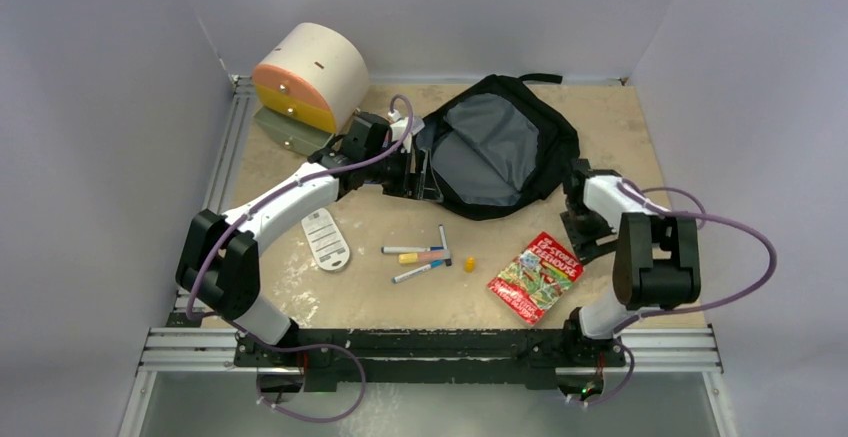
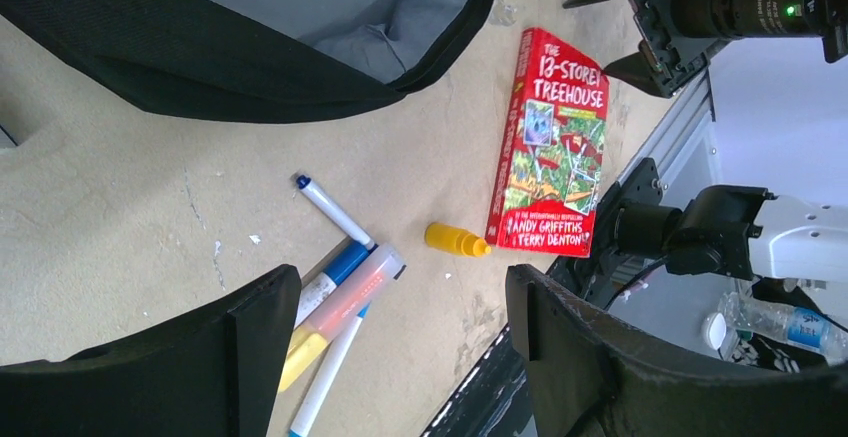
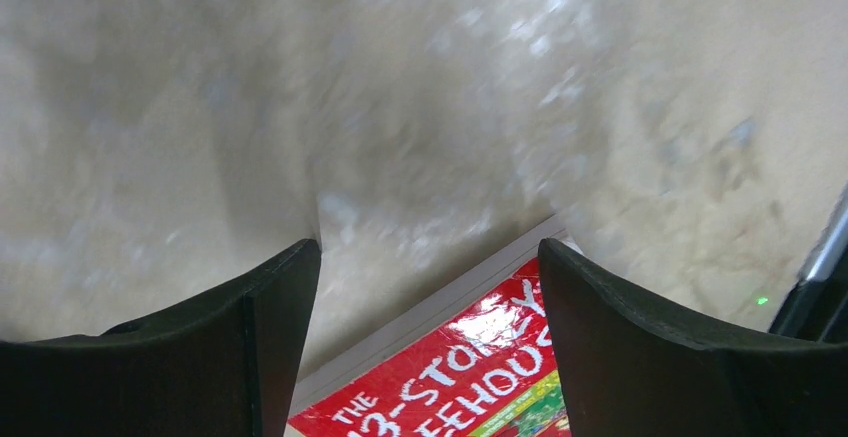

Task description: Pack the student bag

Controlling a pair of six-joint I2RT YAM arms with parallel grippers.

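Note:
A black bag (image 1: 491, 147) with grey lining lies open at the back. A red 13-Storey Treehouse book (image 1: 535, 279) lies front right. My open right gripper (image 1: 585, 247) is low beside the book's top end; in its wrist view the book's top edge (image 3: 440, 312) runs between the open fingers. My left gripper (image 1: 420, 182) is open above the table by the bag's left side, nothing between its fingers. Several markers (image 2: 335, 217), a pink-and-yellow highlighter (image 2: 340, 312) and a small yellow bottle (image 2: 455, 240) lie at the middle front.
A rounded drawer organizer (image 1: 310, 77) stands back left. A white slab with labels (image 1: 325, 237) lies at the left. The table between the bag and the book is clear.

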